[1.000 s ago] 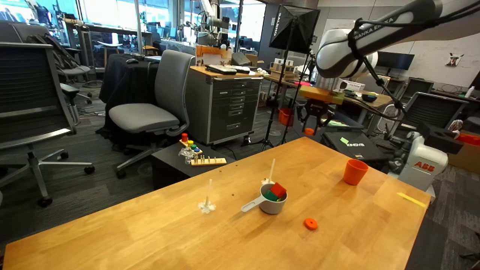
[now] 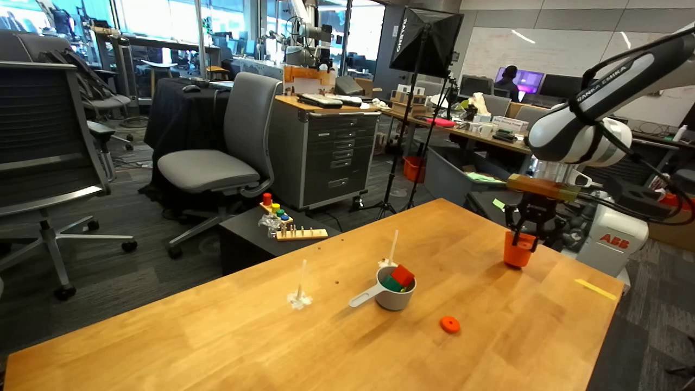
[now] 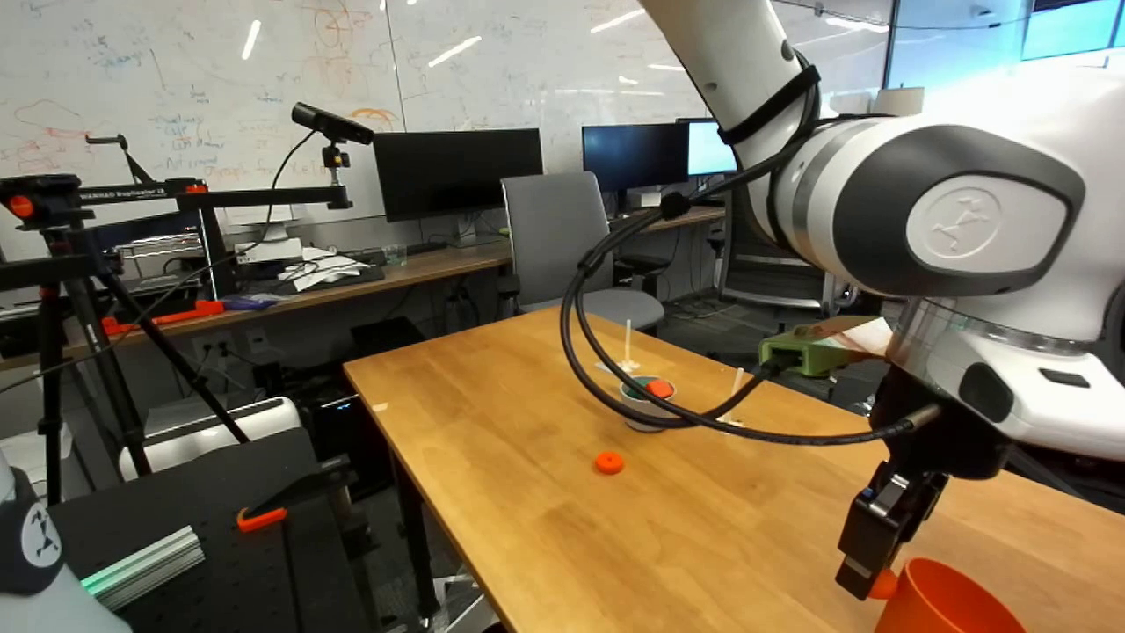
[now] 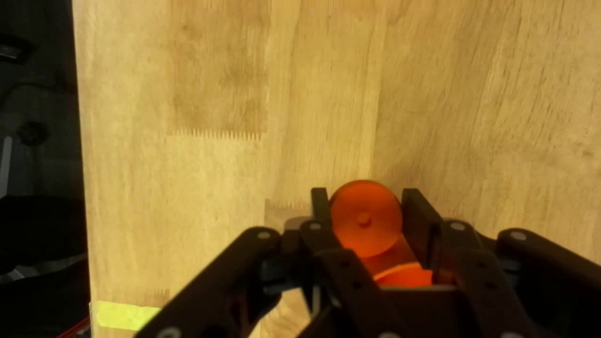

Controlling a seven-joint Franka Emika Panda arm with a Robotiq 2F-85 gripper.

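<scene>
My gripper is shut on an orange disc, a finger on each side of it. An orange cup stands on the table right below the gripper in the first exterior view. In the second exterior view, the disc shows at the left of the cup, near its rim; whether they touch I cannot tell. The cup is mostly hidden by the fingers in the wrist view. Another orange disc lies flat on the table.
A grey handled measuring cup holds a red block and a green block. Two thin pegs, a left peg and a right peg, stand upright. Yellow tape marks the near right edge. Most of the tabletop is clear.
The gripper, with the disc held, has come down and to the right in the first exterior view, from above the far table edge to the orange cup. The cup appears slightly shifted.
</scene>
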